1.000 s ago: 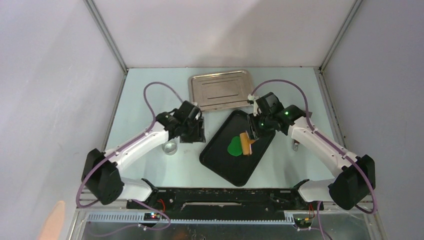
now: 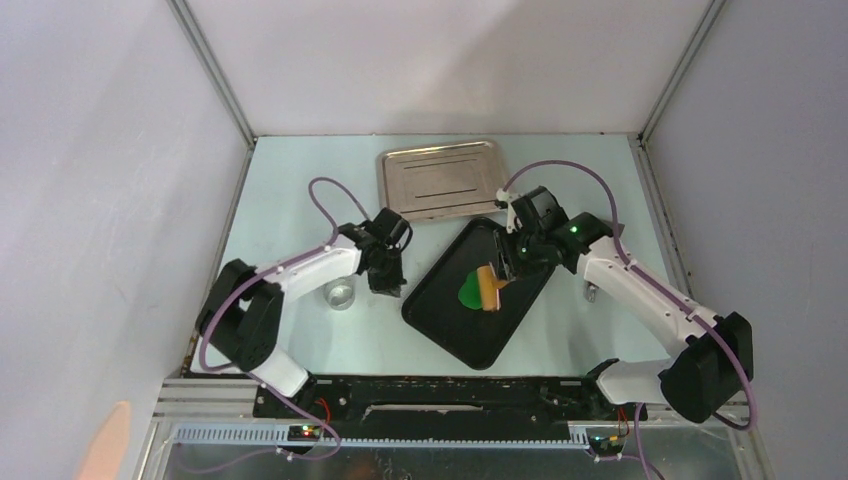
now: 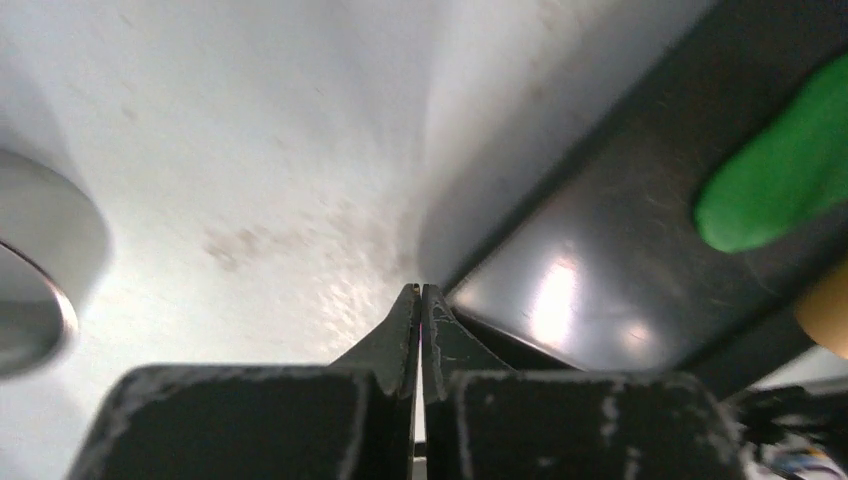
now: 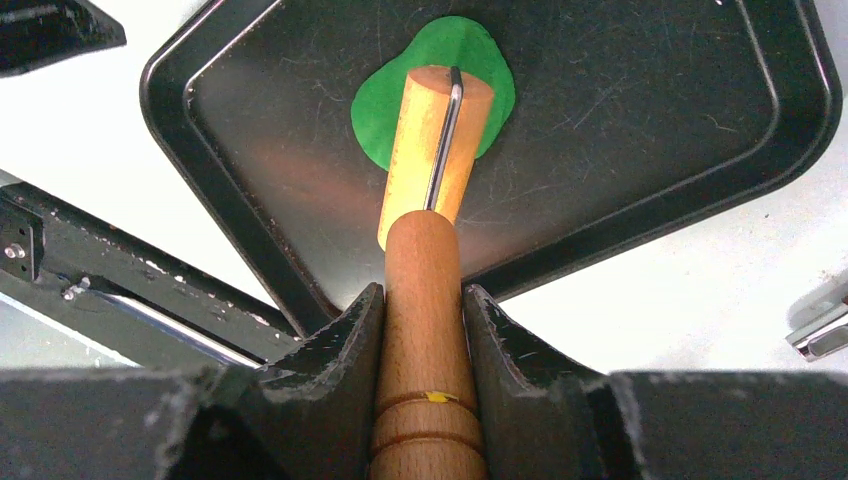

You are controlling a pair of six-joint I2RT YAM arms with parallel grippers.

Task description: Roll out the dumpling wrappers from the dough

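Observation:
A flattened green dough piece point(image 4: 370, 120) lies on the black tray point(image 2: 450, 330), with the wooden roller point(image 4: 405, 150) of a rolling pin resting over it. My right gripper is shut on the pin's wooden handle point(image 4: 420, 340), above the tray. My left gripper is shut, nothing visible between its fingers, over the table beside the tray's left side; the dough point(image 3: 770, 160) shows to its right in the left wrist view.
A silver tray point(image 2: 440, 180) lies at the back. A round metal container point(image 2: 339, 294) stands left of the black tray. A metal utensil point(image 4: 820, 330) lies right of the tray.
My left arm has moved down to beside the tray's left side. The right arm and roller have shifted only slightly.

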